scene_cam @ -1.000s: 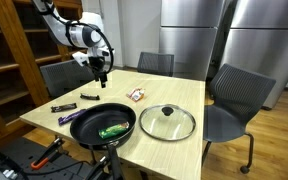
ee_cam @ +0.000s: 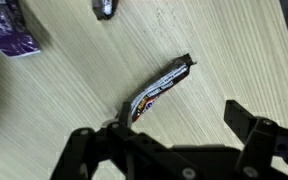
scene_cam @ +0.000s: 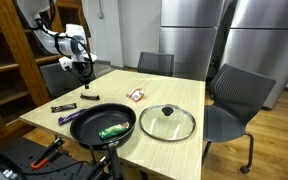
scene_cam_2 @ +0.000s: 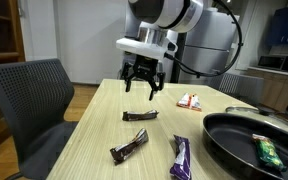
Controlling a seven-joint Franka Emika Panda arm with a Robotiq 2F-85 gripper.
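My gripper (scene_cam_2: 142, 90) hangs open above the table, with nothing between its fingers. Below it lies a dark wrapped bar (ee_cam: 159, 90), flat on the wood and apart from the fingers in the wrist view; exterior view 2 shows that dark bar (scene_cam_2: 139, 115) just under the gripper. A second dark bar (scene_cam_2: 130, 146) rests closer to that camera, beside a purple wrapped bar (scene_cam_2: 182, 158). A black pan (scene_cam: 77, 130) stands at the near side, holding a green packet (scene_cam: 114, 131).
A glass lid (scene_cam: 174, 125) lies right of the pan. Farther back is a red and white packet (scene_cam: 136, 94). Chairs (scene_cam: 234, 105) stand around the table. The table's far right part is clear.
Across exterior view 1 my arm and gripper have moved left, to over the dark bars' side of the table. The objects on the table have stayed put.
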